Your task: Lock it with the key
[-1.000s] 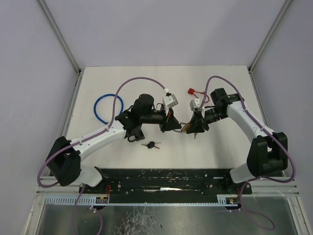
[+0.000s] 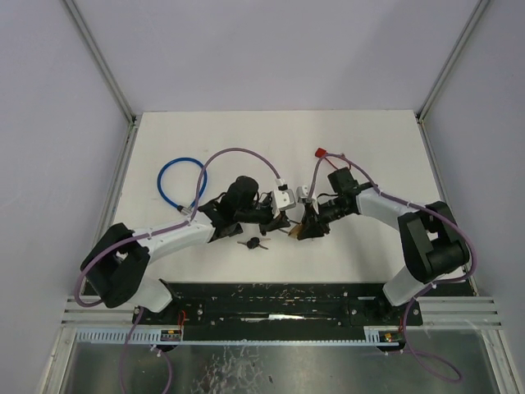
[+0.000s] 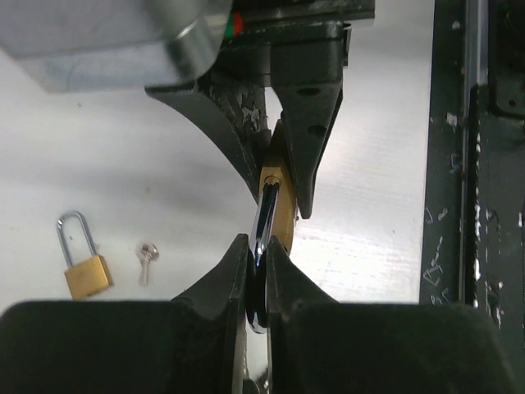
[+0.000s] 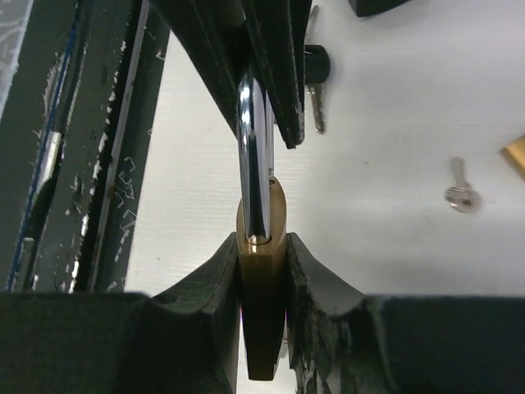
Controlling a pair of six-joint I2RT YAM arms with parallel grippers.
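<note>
A padlock with a silver shackle [image 3: 261, 217] and a brass body [image 4: 261, 275] hangs between both grippers, just above the table. My left gripper [image 2: 283, 223] is shut on the shackle. The brass body sits between the fingers of my right gripper [image 2: 305, 231], which is shut on it. In the right wrist view the shackle runs from the body up to the left gripper's dark fingertips. A black-headed key [image 4: 317, 70] lies on the table beneath; the top view shows it [image 2: 253, 243] too. How far the shackle sits in the body is hard to tell.
Another brass padlock [image 3: 89, 277] and a small silver key [image 3: 147, 258] lie on the table. A blue loop [image 2: 162, 179] is at the back left, a red item [image 2: 321, 153] at the back. The white table's front right is clear.
Both grippers have come lower with the padlock between them. The right gripper has shifted left, the left one slightly left, and the padlock has moved left with them.
</note>
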